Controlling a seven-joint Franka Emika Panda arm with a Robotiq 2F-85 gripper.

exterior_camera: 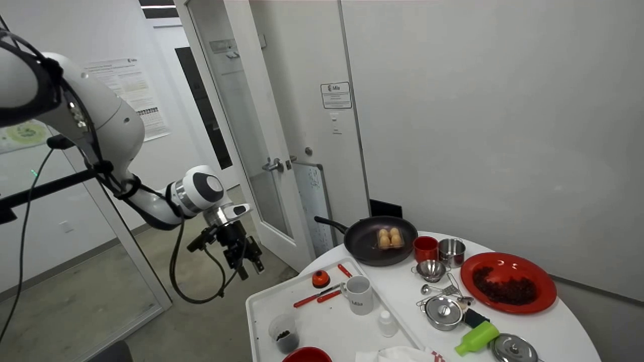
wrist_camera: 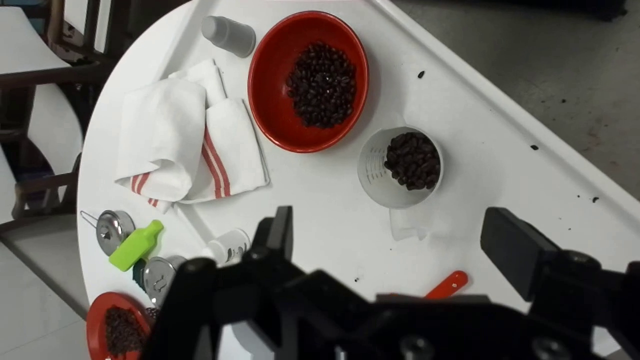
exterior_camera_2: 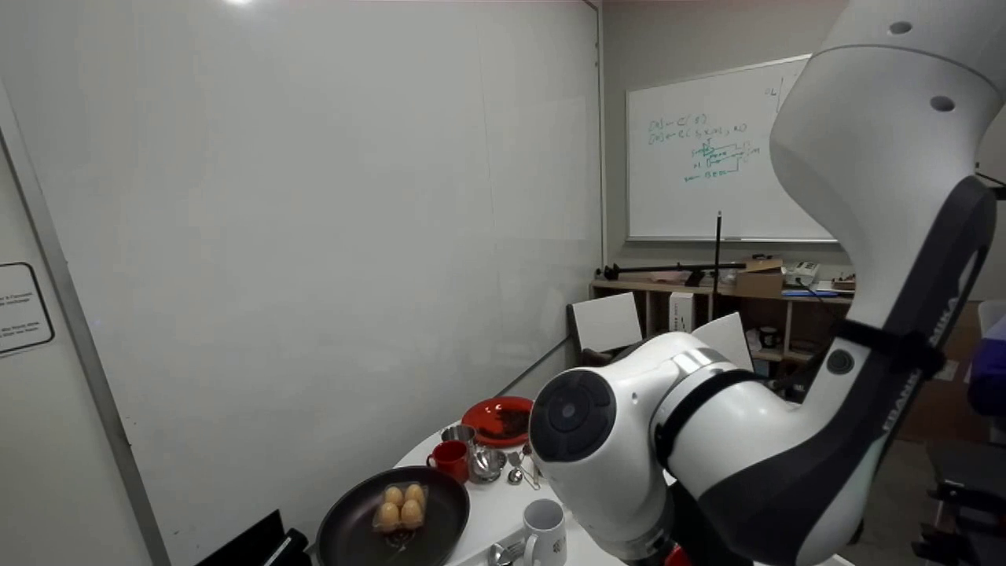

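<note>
My gripper (exterior_camera: pixel 252 269) hangs in the air to the left of the white tray in exterior view 1. In the wrist view its two black fingers (wrist_camera: pixel 513 252) stand wide apart, so it is open with nothing held. Beyond them on the tray is a clear measuring cup (wrist_camera: pixel 375 174), partly filled with dark beans. Beside the cup sits a red bowl (wrist_camera: pixel 270 66) that also holds dark beans. Exterior view 2 shows the arm from behind, with the gripper hidden.
The tray (exterior_camera: pixel 256 323) also bears a white mug (exterior_camera: pixel 360 295), red-handled cutlery (exterior_camera: pixel 306 299), an orange-red round item (exterior_camera: pixel 320 278) and a white towel (wrist_camera: pixel 162 132). Past it stand a pan (exterior_camera: pixel 368 250) with eggs, a red plate (exterior_camera: pixel 543 277), small metal pots and a green bottle (exterior_camera: pixel 477 338).
</note>
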